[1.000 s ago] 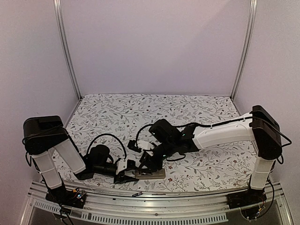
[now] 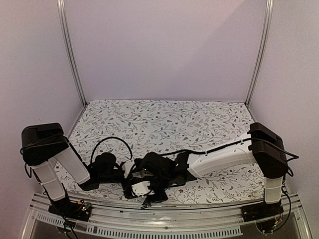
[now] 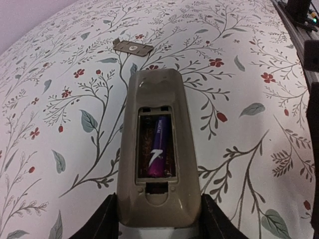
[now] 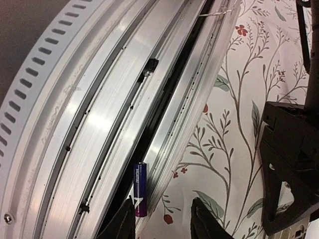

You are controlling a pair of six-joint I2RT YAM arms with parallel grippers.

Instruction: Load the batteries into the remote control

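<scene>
My left gripper is shut on the near end of the brown remote control (image 3: 157,87), back side up. One purple battery (image 3: 159,147) lies in the right side of its open compartment; the left slot looks empty. A second, dark blue battery (image 4: 140,190) rests on the metal rail at the table's front edge. My right gripper stands part open, its fingers pointing toward that battery, with nothing held between them. From above, the right arm hides most of the remote, while a bit of the loose battery (image 2: 145,206) shows beside the right gripper (image 2: 155,198).
The battery cover (image 3: 133,47) lies loose on the patterned cloth beyond the remote's far end. A grooved metal rail (image 2: 199,218) runs along the front edge. The back of the table (image 2: 169,119) is clear. Both arms are close together at the front.
My right gripper has moved away from the remote, toward the front edge, and now stands over the rail by the loose battery. The left arm has barely shifted.
</scene>
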